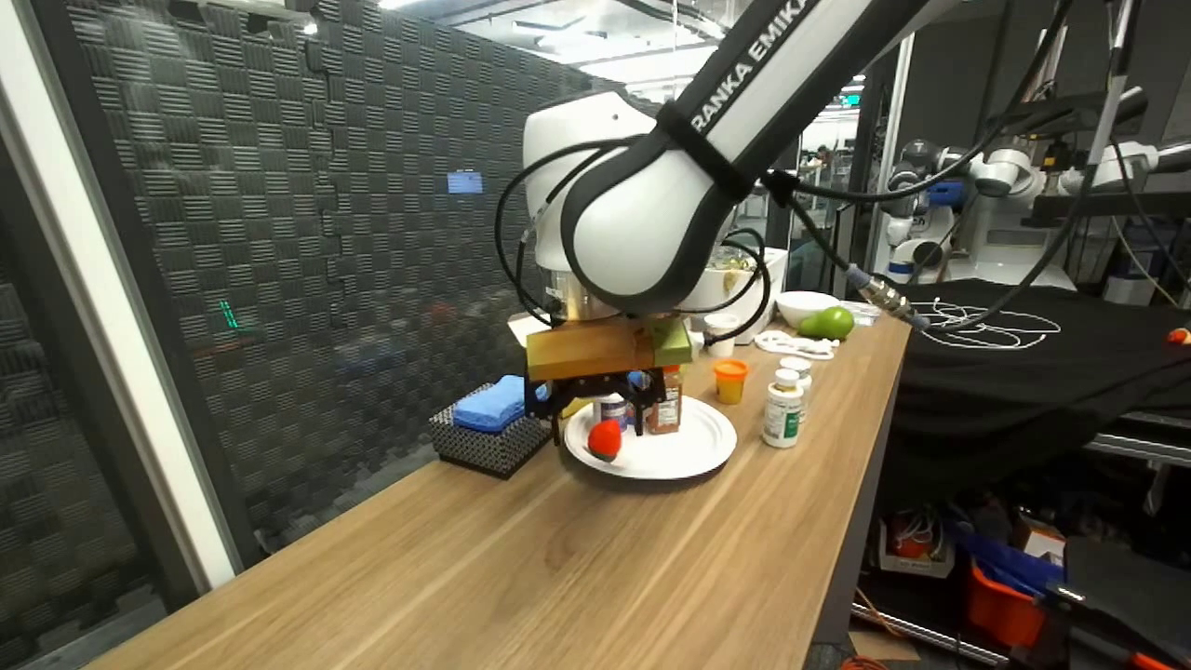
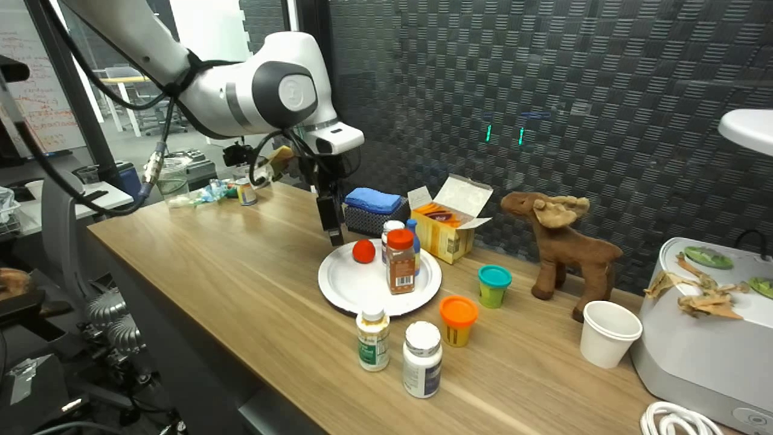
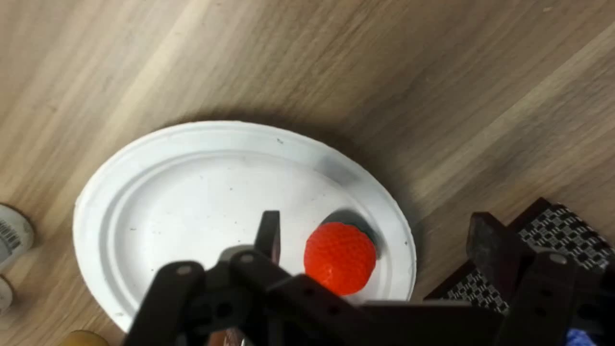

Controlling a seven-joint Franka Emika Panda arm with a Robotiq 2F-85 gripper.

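Note:
A red strawberry lies on the white oval-looking plate, near its rim on the right in the wrist view. My gripper is open and empty, its fingers spread wide, one over the plate and the other past the rim. The strawberry shows between and just below the fingertips in exterior view 1. In exterior view 2 the gripper hangs at the plate's far edge, behind the strawberry. A red-capped spice jar also stands on the plate, with a white-capped bottle and a blue bottle behind it.
A black woven box with a blue cloth sits close beside the gripper. Two white pill bottles, an orange-lidded tub, a teal-lidded tub and a toy moose stand around the plate. The near table is clear.

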